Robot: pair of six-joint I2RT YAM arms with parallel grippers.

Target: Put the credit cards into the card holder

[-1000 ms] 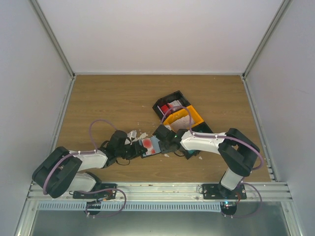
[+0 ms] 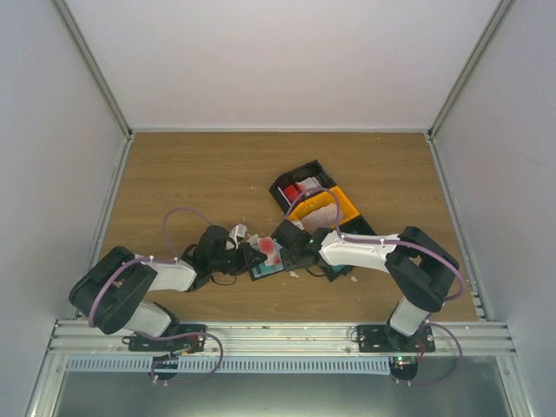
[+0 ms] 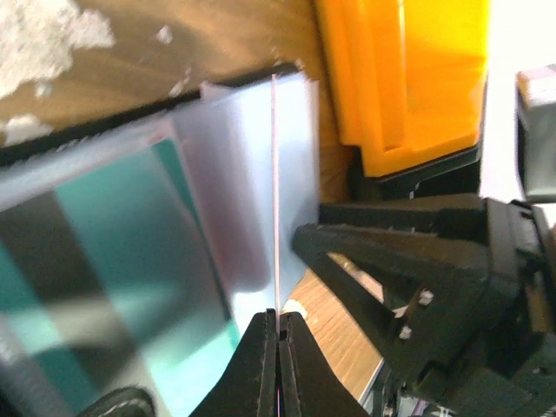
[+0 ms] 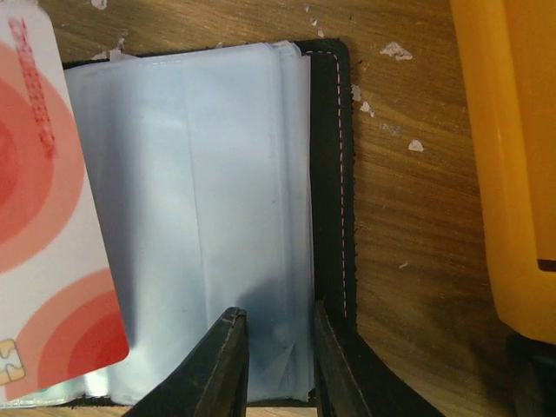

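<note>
The card holder, black-edged with clear sleeves, lies open on the table; in the left wrist view a teal striped card shows under its plastic. My left gripper is shut on a white credit card with red circles, which appears edge-on as a thin line in the left wrist view. That card hangs over the left part of the sleeves; whether its edge touches a sleeve I cannot tell. My right gripper is part open at the sleeves' right edge. Whether its fingers touch the plastic is unclear.
Right of the holder stands an orange tray in a black box. The black compartment behind it contains red and white items. Pale flakes dot the table nearby. The table's left rear is clear.
My left gripper has shifted right with the card, bringing it further over the holder toward my right gripper. The right arm shows hardly any movement.
</note>
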